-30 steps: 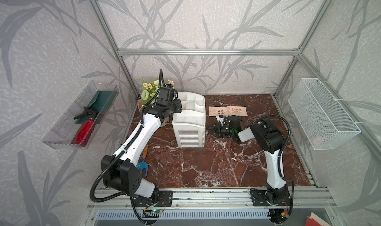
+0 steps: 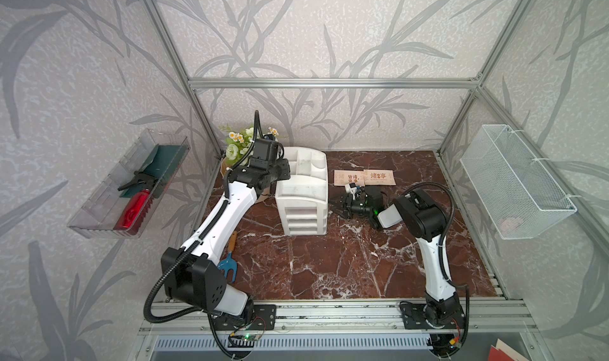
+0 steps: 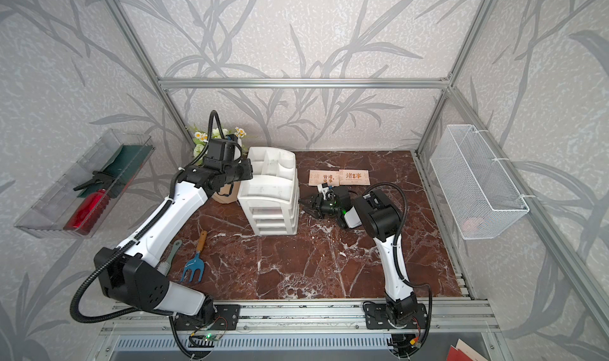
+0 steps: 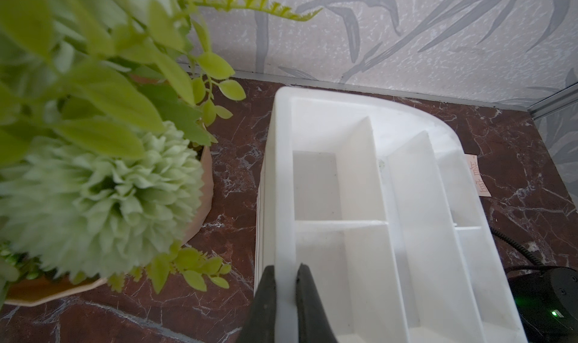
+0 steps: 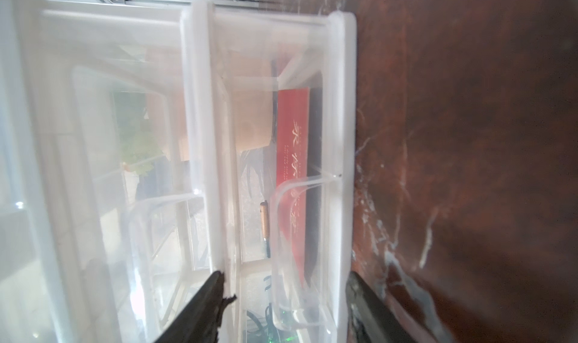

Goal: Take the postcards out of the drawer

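A white drawer cabinet (image 2: pixel 301 190) stands mid-table. My left gripper is shut on the side wall of its top organizer (image 4: pixel 283 180). My right gripper is open, low beside the cabinet, its fingertips at the clear drawer fronts. A red flat item (image 5: pixel 292 126) with printing shows through the lowest drawer's clear front (image 5: pixel 340 102). Two beige printed cards (image 2: pixel 378 177) lie on the table behind my right gripper.
A flower pot with greenery (image 4: pixel 102 192) is left of the cabinet. A blue fork (image 3: pixel 192 269) lies at front left. Wire and clear baskets (image 2: pixel 517 183) hang on the side walls. The front middle of the table is clear.
My right gripper has moved slightly left, closer to the cabinet, over the last second. The left arm has not visibly moved.
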